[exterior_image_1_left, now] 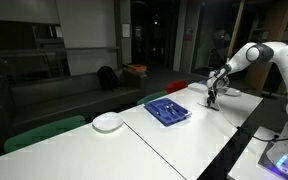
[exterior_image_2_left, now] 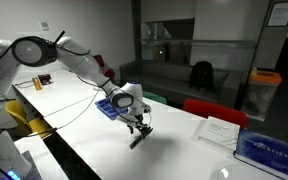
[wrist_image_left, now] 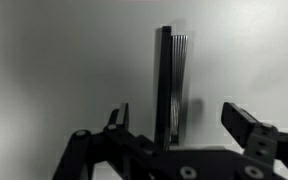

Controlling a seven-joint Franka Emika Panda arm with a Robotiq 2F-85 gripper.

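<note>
A long, narrow black object (wrist_image_left: 164, 85) with a silver ridged strip along one side lies on the white table. My gripper stands open above it in the wrist view, one dark finger (wrist_image_left: 118, 118) to its left and the other to its right. Its near end passes under the gripper body and is hidden there. In exterior view 2 the gripper (exterior_image_2_left: 144, 131) is low over the table, and the dark object (exterior_image_2_left: 137, 143) shows beneath it. In exterior view 1 the gripper (exterior_image_1_left: 211, 101) is small, at the far right part of the table.
A blue tray (exterior_image_1_left: 165, 111) with things in it stands on the table, a white round plate (exterior_image_1_left: 108, 122) farther left. A white book (exterior_image_2_left: 212, 135) and a blue book (exterior_image_2_left: 264, 151) lie at the right in exterior view 2. The table's front middle is clear.
</note>
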